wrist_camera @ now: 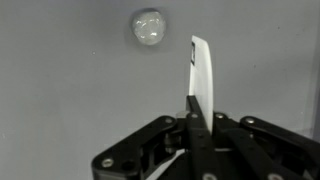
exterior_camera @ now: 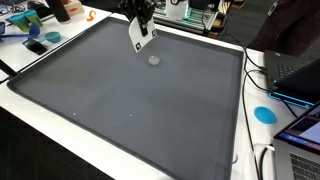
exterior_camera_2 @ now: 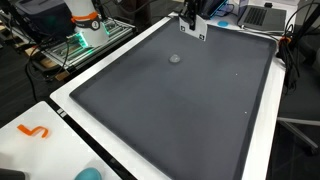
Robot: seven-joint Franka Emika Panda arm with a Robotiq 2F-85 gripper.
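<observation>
A thin white card (exterior_camera: 142,36) with dark marks hangs from my gripper (exterior_camera: 139,18) at the back of the grey board. In the wrist view the card (wrist_camera: 202,75) is seen nearly edge-on, rising from between the fingers, and the gripper is shut on it. A small round, clear, shiny object (wrist_camera: 149,27) lies on the board, apart from the card. Exterior view 2 has the card (exterior_camera_2: 193,29) farther back than the clear object (exterior_camera_2: 175,58).
The grey board (exterior_camera: 130,110) is largely bare, with a white border. A blue disc (exterior_camera: 265,115) and laptops stand at the right. Cups and small items, including a teal cup (exterior_camera: 52,37), crowd the back left. An orange piece (exterior_camera_2: 33,131) lies on the white table.
</observation>
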